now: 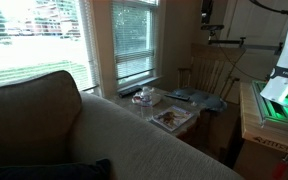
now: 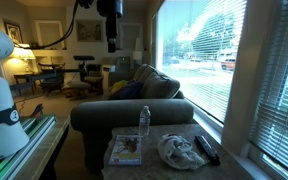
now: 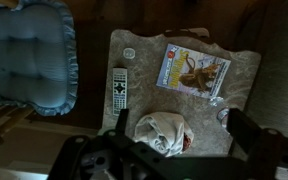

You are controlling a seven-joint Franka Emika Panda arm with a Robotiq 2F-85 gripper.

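My gripper is high over a small table, its dark fingers spread wide at either side of the wrist view with nothing between them. Below lie a crumpled white cloth (image 3: 162, 132), a pale remote control (image 3: 120, 90) and a flat case or magazine with a picture cover (image 3: 193, 70). A clear bottle (image 2: 144, 120) stands upright on the table beside the cloth (image 2: 181, 152). Further toward the window is the remote (image 2: 206, 150), dark from this side. In the second exterior view the gripper (image 2: 111, 42) hangs well above all of them, touching none.
A grey sofa (image 2: 159, 88) borders the table on one side, windows with blinds (image 2: 224, 60) on another. A chair with a blue cushion (image 3: 29, 55) stands close by. Bare tabletop (image 3: 149, 60) shows between the objects.
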